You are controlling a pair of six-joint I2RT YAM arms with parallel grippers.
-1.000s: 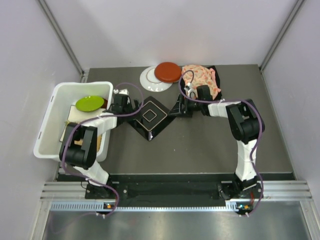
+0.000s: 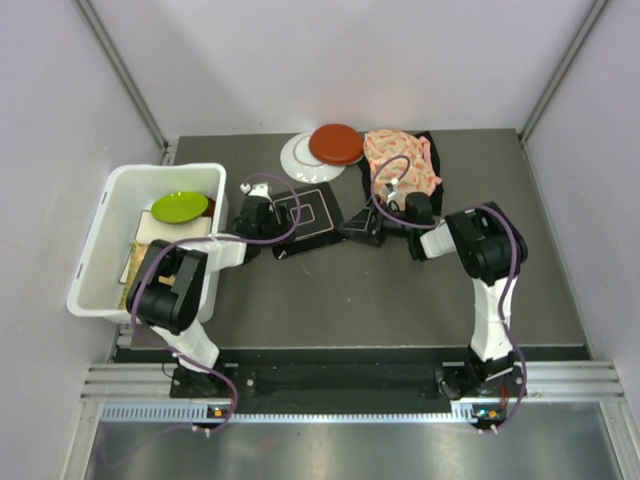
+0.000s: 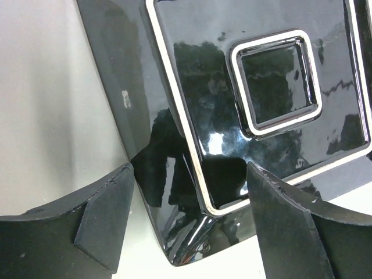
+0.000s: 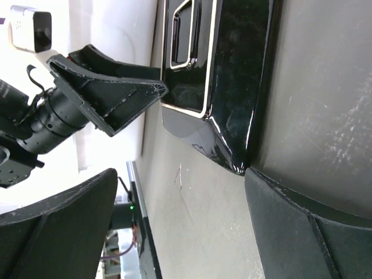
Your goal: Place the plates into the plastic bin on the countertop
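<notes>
A glossy black square plate [image 2: 308,222] [image 3: 192,104] [image 4: 232,81] with light line borders lies on the counter between both grippers. My left gripper [image 2: 278,215] is open over its left edge, fingertips at the plate. My right gripper [image 2: 362,226] is open at its opposite end, one fingertip touching or very close to a corner. The plastic bin [image 2: 90,270] at left holds a green plate [image 2: 179,206] and other plates beneath.
White plates [image 2: 305,170] and a red plate [image 2: 335,142] lie at the back, beside peach patterned plates [image 2: 400,158] on a black one. The front middle and right of the counter [image 2: 380,310] are clear.
The black plate has rotated from a diamond orientation toward square with the counter and shifted slightly right. My left gripper has moved right; my right gripper has moved slightly toward the front.
</notes>
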